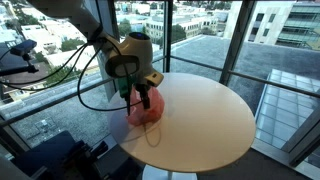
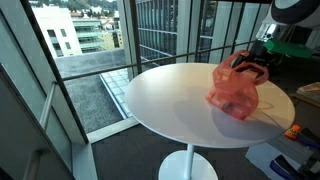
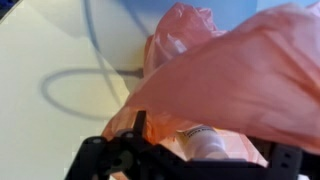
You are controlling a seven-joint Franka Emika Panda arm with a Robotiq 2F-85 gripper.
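Observation:
A translucent pink-red plastic bag point(image 1: 147, 109) sits crumpled near the edge of the round white table point(image 1: 205, 110). My gripper point(image 2: 255, 64) is open at the top of the bag, pointing down, with the film bunched around its fingers. In the wrist view, a fold of the bag point(image 3: 225, 85) crosses in front of the gripper and hides much of the space between its fingers. A whitish, rounded object point(image 3: 205, 143) shows inside the bag, below the fold. What exactly it is cannot be told.
Most of the tabletop point(image 2: 165, 95) is bare. Tall windows point(image 1: 210, 50) stand behind the table. A black cable point(image 1: 85, 95) loops out from the arm on its left side. Some dark equipment point(image 1: 60, 155) lies below the table's near left side.

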